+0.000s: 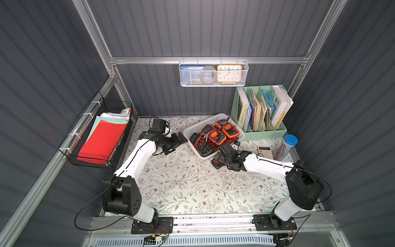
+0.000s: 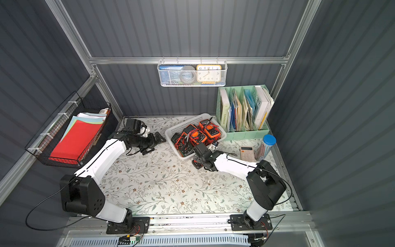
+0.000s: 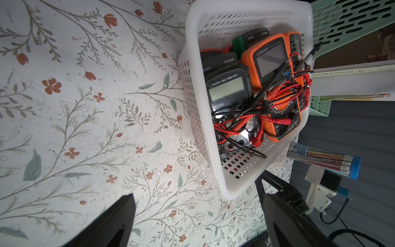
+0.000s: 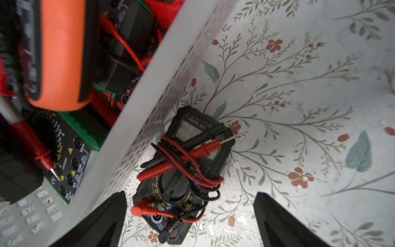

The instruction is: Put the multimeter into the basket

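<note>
On the table, close against the near outside wall of the white basket (image 1: pixel 187 132), lies a black multimeter (image 4: pixel 172 187) with red and black leads wrapped round it. Right over it hovers my right gripper, open, its blurred fingers (image 4: pixel 88 224) wide apart and the meter showing between them. Inside the basket are several orange and black multimeters (image 3: pixel 234 86) with tangled leads. My left gripper stands open at the basket's left side, with only patterned tabletop between its fingers. In the top views my right arm hides most of the loose multimeter.
A green file holder (image 1: pixel 263 133) stands behind the basket to the right. Near it are a calculator (image 2: pixel 247 154) and a blue-lidded jar (image 2: pixel 264 147). The front and middle of the table are clear. A wire tray (image 1: pixel 100 140) with papers is at left.
</note>
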